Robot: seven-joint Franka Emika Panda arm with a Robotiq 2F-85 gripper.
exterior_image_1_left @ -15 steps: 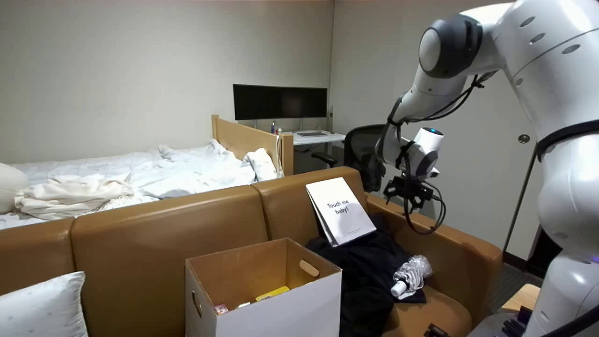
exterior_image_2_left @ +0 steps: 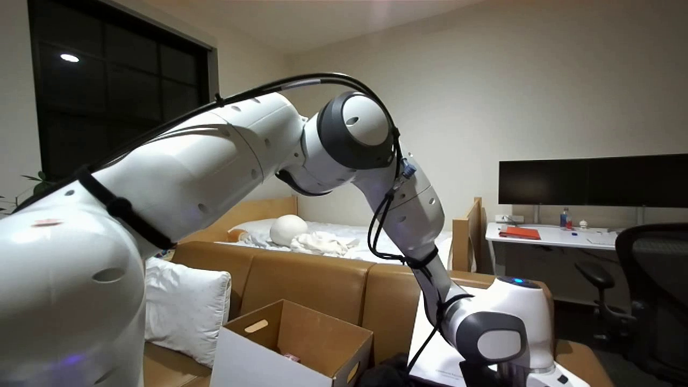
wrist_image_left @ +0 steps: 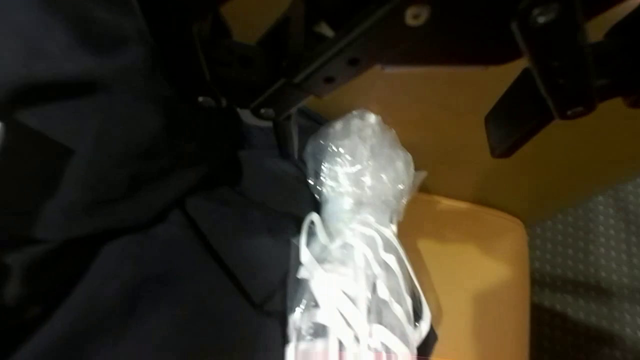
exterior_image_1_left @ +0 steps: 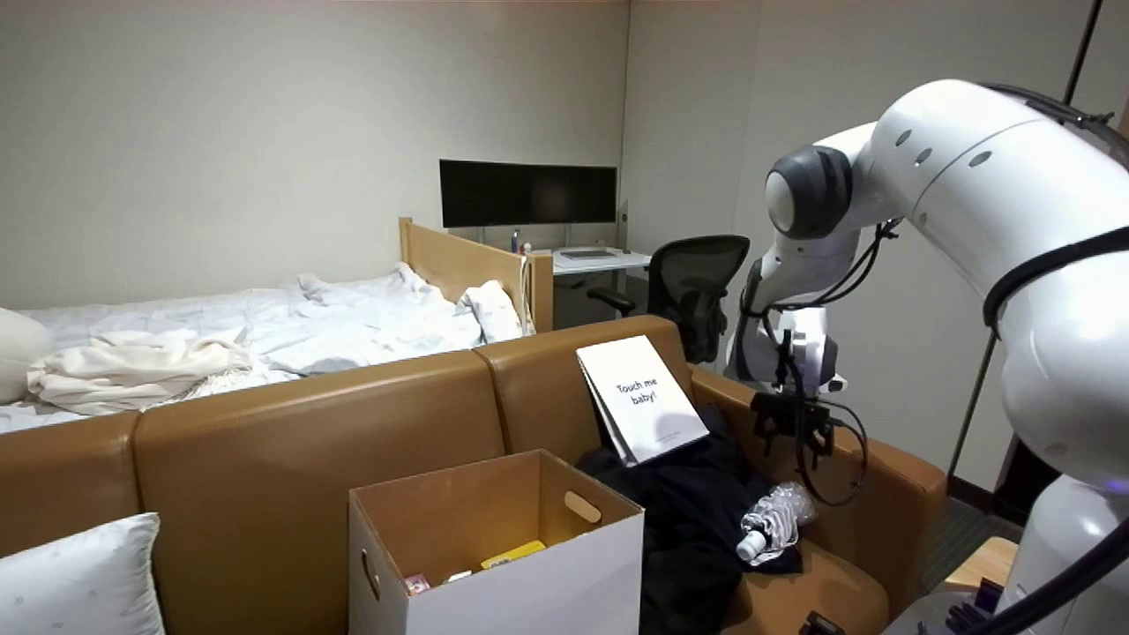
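A bundle of white cord in clear plastic wrap (wrist_image_left: pixel 360 270), with a white cylindrical end (exterior_image_1_left: pixel 751 545), lies on dark cloth (exterior_image_1_left: pixel 683 529) at the right end of the brown sofa. My gripper hangs above the bundle, its fingers wide apart and nothing between them. In the wrist view the crumpled plastic end sits below the gap, nearer the left finger (wrist_image_left: pixel 286 138); the right finger (wrist_image_left: pixel 516 117) is over bare brown leather. From exterior view 2 the bundle is hidden.
An open white cardboard box (exterior_image_1_left: pixel 508 593) with a few small items inside stands left of the cloth. A white "Touch me baby!" booklet (exterior_image_1_left: pixel 642 400) leans on the backrest. The sofa armrest (exterior_image_1_left: pixel 847 450) rises right beside my gripper.
My arm has lowered and the gripper has come down and slightly right, closer to the wrapped bundle. The bundle, box and booklet have stayed put.
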